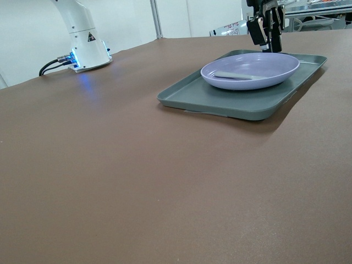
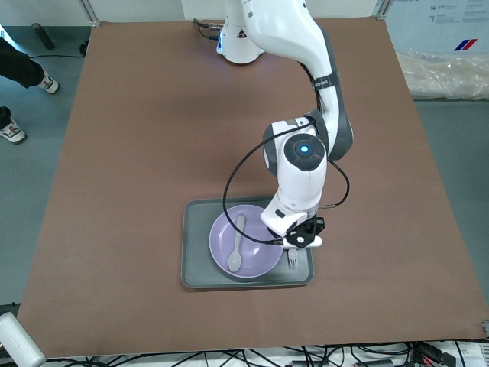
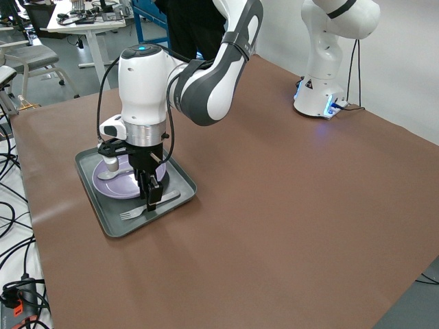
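A grey tray [image 2: 200,273] [image 1: 247,110] [image 3: 116,227] lies on the brown table, holding a lavender plate [image 2: 258,260] [image 1: 258,66] [image 3: 110,189] with a pale spoon [image 2: 235,258] on it. A pale fork [image 2: 293,258] [image 3: 134,213] lies on the tray beside the plate. The black gripper [image 3: 151,204] hangs low at the fork's side of the tray, over or by the fork; the arm hides it in the left view and the plate partly in the top view. I cannot tell whether it is open, shut or touching the fork.
The arm's white base [image 1: 88,52] [image 3: 319,96] stands at the table's far edge. Cables [image 3: 20,295] run along the near edge outside the table. The rest of the tabletop is bare. A person's legs show beside the table.
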